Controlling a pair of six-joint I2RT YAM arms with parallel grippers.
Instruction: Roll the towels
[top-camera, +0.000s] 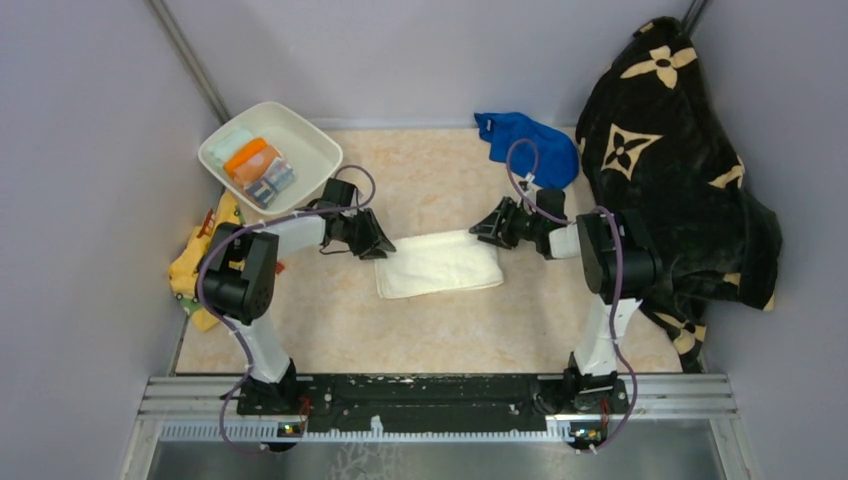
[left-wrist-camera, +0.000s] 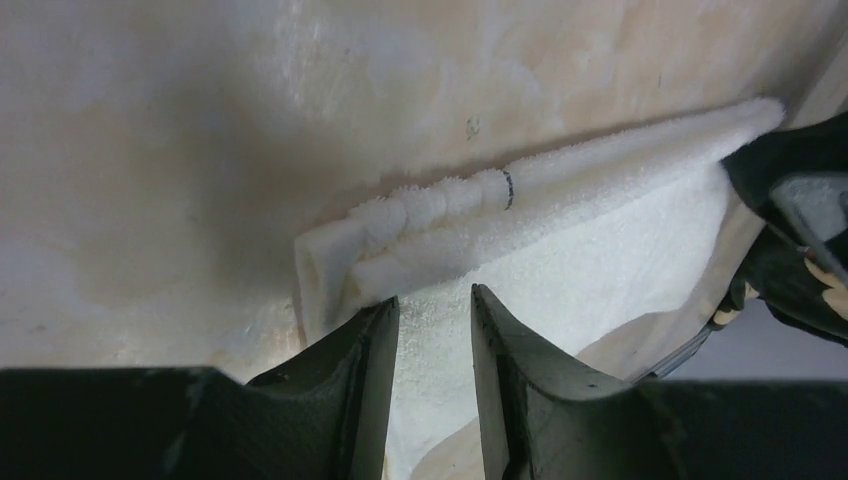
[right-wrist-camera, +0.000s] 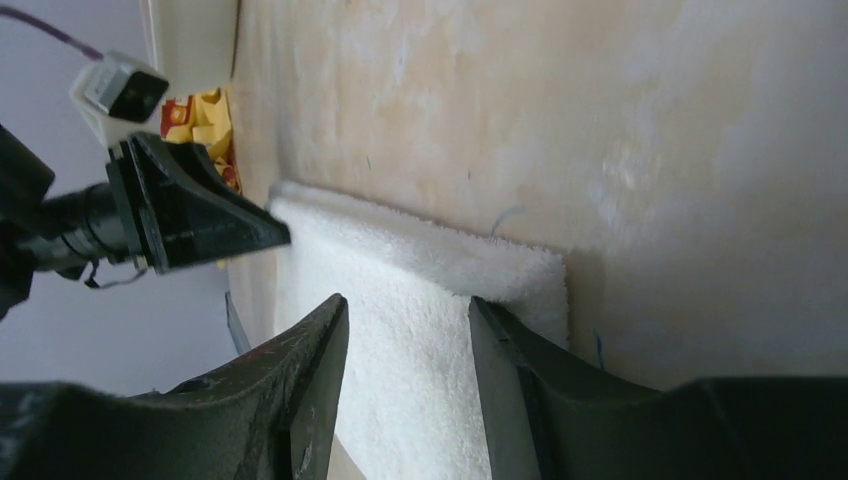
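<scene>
A white towel (top-camera: 440, 266), folded into a flat rectangle, lies at the middle of the table. Its far edge stands up in a small raised fold, visible in the left wrist view as a ridge (left-wrist-camera: 560, 195). At the towel's far left corner is my left gripper (top-camera: 383, 250), its fingers parted by a narrow gap and the fold just ahead of the fingertips (left-wrist-camera: 385, 315). My right gripper (top-camera: 480, 233) is open at the far right corner, with the towel's end (right-wrist-camera: 520, 275) directly before its fingers. Whether either gripper touches the cloth is hard to tell.
A white bin (top-camera: 320, 155) with rolled towels stands at the back left, a yellow cloth (top-camera: 200, 250) beside it. A blue cloth (top-camera: 535, 150) lies at the back right, near a black patterned blanket (top-camera: 670, 180). Bare table shows in front of the towel.
</scene>
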